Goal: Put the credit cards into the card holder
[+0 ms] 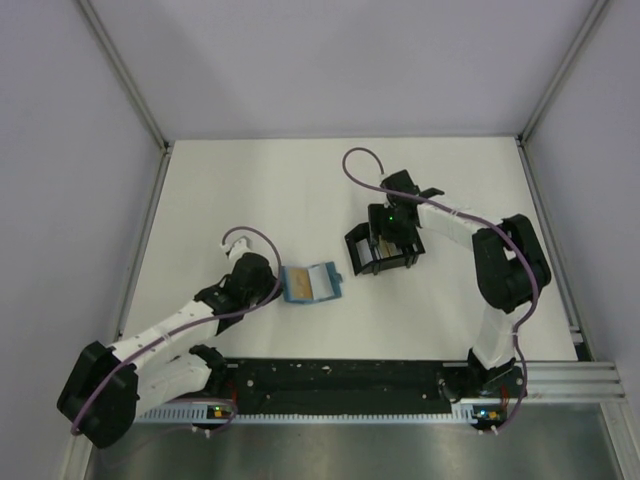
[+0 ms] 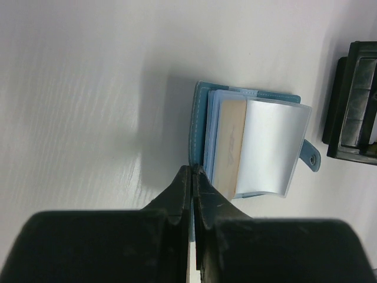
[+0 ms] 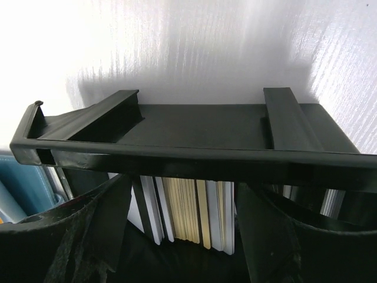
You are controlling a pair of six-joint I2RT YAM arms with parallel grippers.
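Observation:
The blue card holder lies open on the table, holding a tan card and a white sleeve. My left gripper is shut at its left edge; whether anything thin is between the fingertips is hard to tell. A black rack holds a row of upright white and gold cards. My right gripper is over the rack, its fingers part open either side of some cards; whether they touch them is unclear.
The white table is clear behind the holder and to the left. The rack's dark crossbar spans just beyond my right fingertips. The table's front edge lies close below the holder.

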